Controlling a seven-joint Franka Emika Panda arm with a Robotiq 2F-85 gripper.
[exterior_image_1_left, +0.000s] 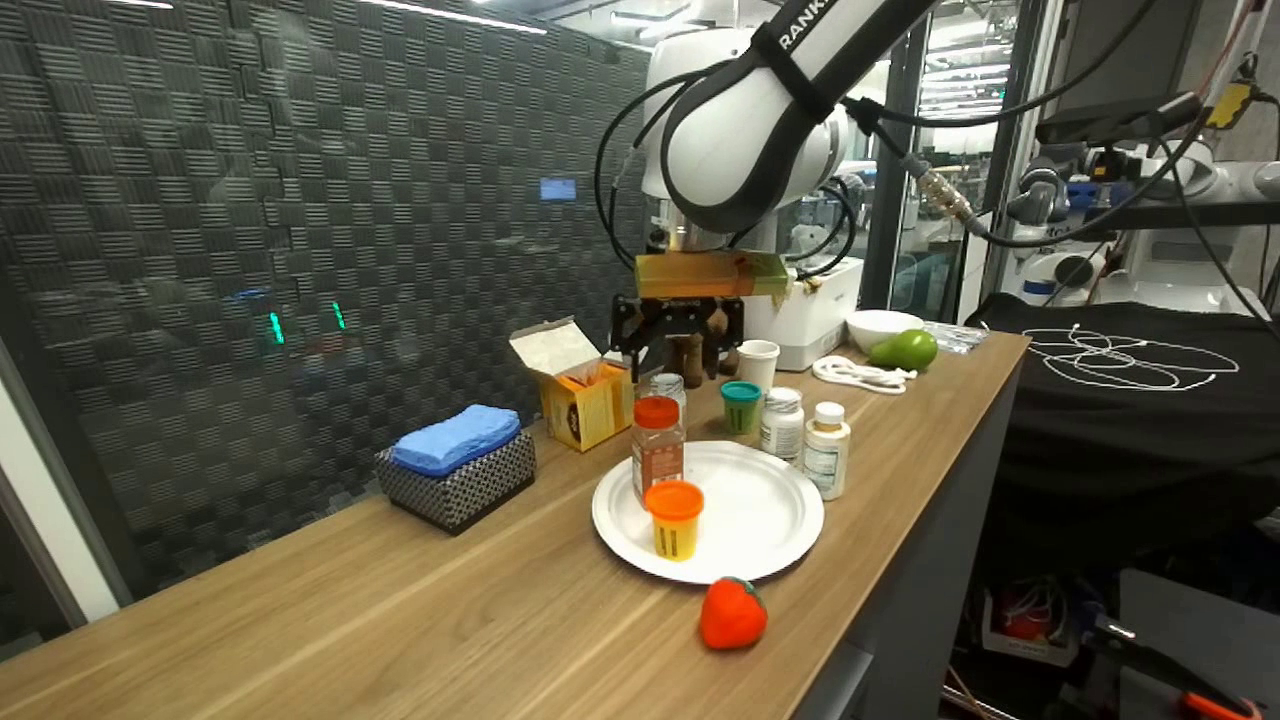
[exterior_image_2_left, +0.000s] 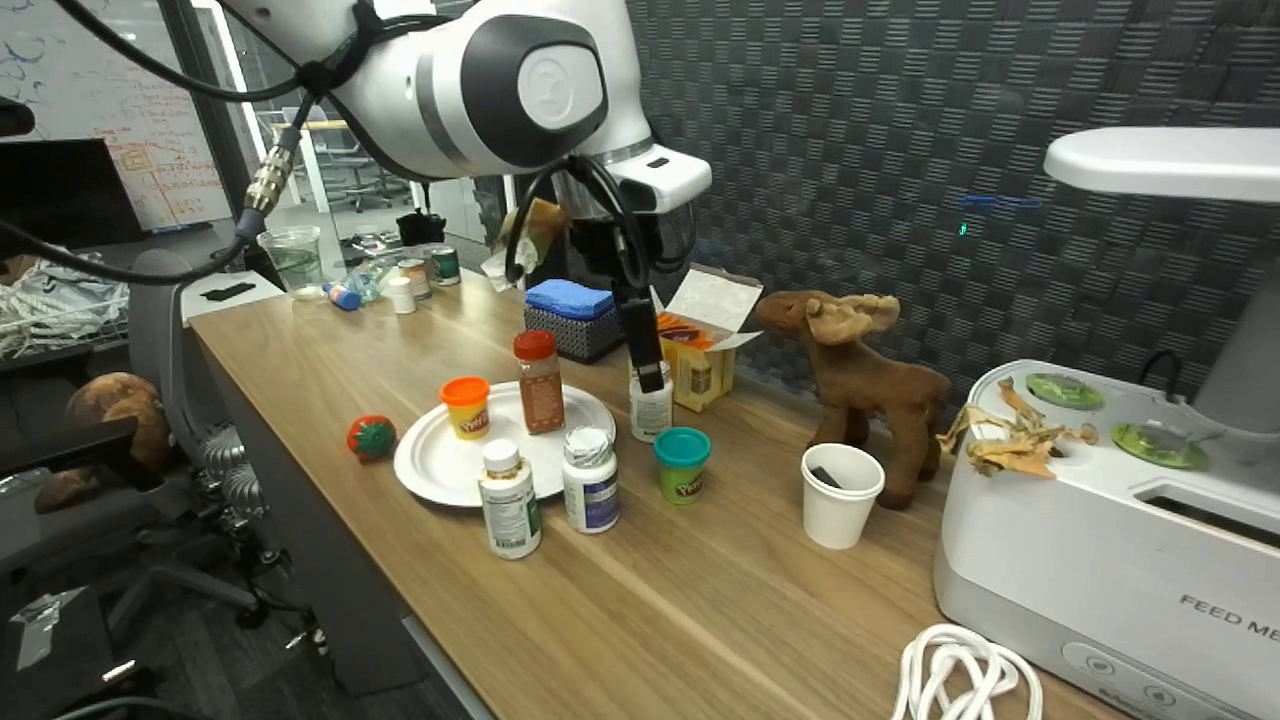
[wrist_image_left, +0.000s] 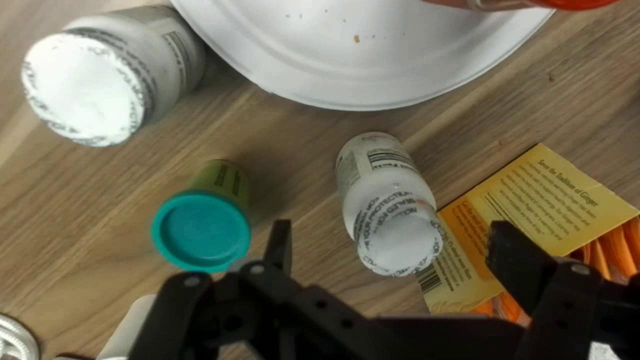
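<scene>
My gripper (exterior_image_1_left: 675, 350) is open above the table, fingers pointing down, with nothing held. In the wrist view a white bottle (wrist_image_left: 375, 165) with a printed seal on top lies between the two fingers as seen from above; whether they reach down to its height I cannot tell. Left of it is a green tub with a teal lid (wrist_image_left: 201, 231). To the right stands an open yellow tea box (wrist_image_left: 540, 198) with orange packets, partly covered by the right finger. A white plate (exterior_image_1_left: 768, 516) carries a red-lidded spice jar (exterior_image_1_left: 657, 450) and a yellow tub with an orange lid (exterior_image_1_left: 674, 528).
Two more white bottles, one purple-labelled (exterior_image_2_left: 590, 486) and one green-labelled (exterior_image_2_left: 510, 510), stand beside the plate. Near the gripper are a brown toy moose (exterior_image_2_left: 864, 372) and a paper cup (exterior_image_2_left: 837, 510). A toy strawberry (exterior_image_1_left: 732, 614) sits in front of the plate. Bare table lies at front left.
</scene>
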